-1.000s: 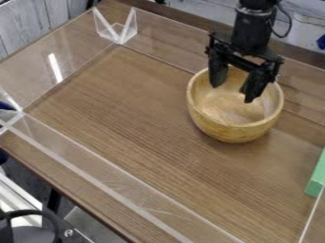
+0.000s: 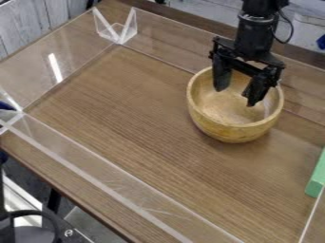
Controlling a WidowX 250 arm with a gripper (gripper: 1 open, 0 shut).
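A black gripper (image 2: 244,81) hangs from the top right of the camera view, its open fingers reaching down over and into the back part of a round wooden bowl (image 2: 231,123). The bowl looks empty where it shows; its back rim is partly hidden by the gripper, and whether the fingers touch it is unclear.
A green object (image 2: 315,176) lies at the right edge. A clear plastic piece (image 2: 116,27) stands at the back left. The wooden table (image 2: 114,133) is otherwise open on the left and front, with black hardware at the bottom-left corner.
The gripper shifts slightly, its fingers sitting a little differently over the bowl's back part. The bowl stays in place.
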